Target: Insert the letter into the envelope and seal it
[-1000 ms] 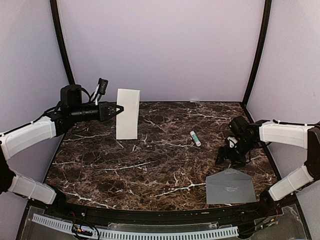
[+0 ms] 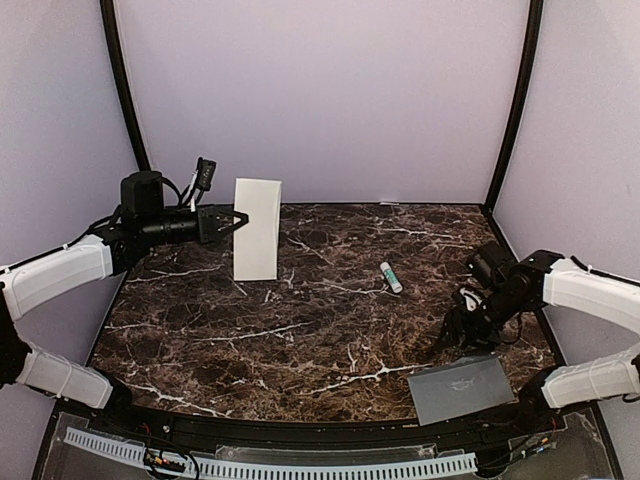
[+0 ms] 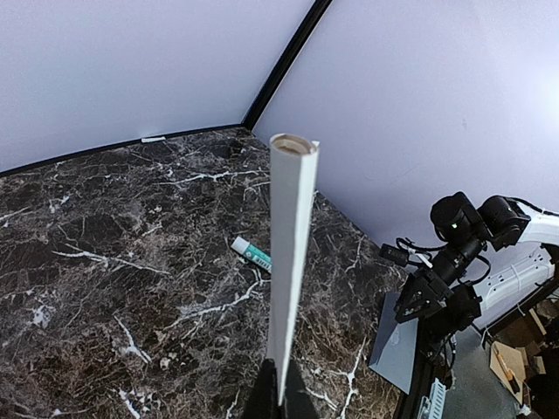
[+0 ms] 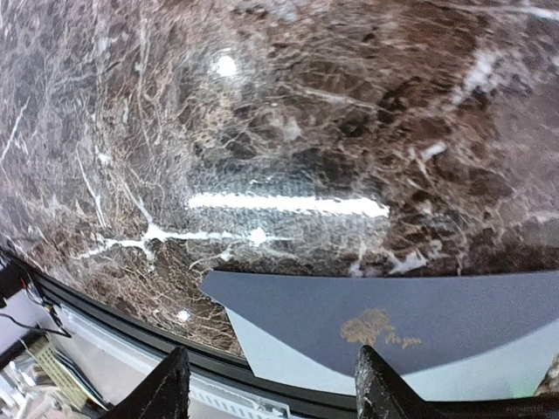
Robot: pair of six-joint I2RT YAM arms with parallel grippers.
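In the top view a folded white letter (image 2: 257, 230) stands upright in the air over the left rear of the table. My left gripper (image 2: 240, 218) is shut on its left side; the left wrist view shows the letter (image 3: 292, 236) edge-on, rising from the closed fingers (image 3: 278, 393). A grey envelope (image 2: 463, 390) lies flat at the front right edge. My right gripper (image 2: 445, 343) is low at its rear edge. In the right wrist view its fingers (image 4: 170, 384) are apart, with the envelope (image 4: 288, 305) below and beyond them. A darker rounded band with a gold mark covers the envelope's upper part.
A green and white glue stick (image 2: 391, 278) lies on the marbled table right of centre. Much of the table's middle and left is bare. A dark rail (image 2: 270, 435) runs along the front edge, close to the envelope.
My right gripper has come toward the front edge. The envelope has slid that way too, turning slightly, and its pointed rear outline no longer shows. My right gripper closed at the envelope's rear edge but didn't catch hold of it. My left arm and the letter are nearly still.
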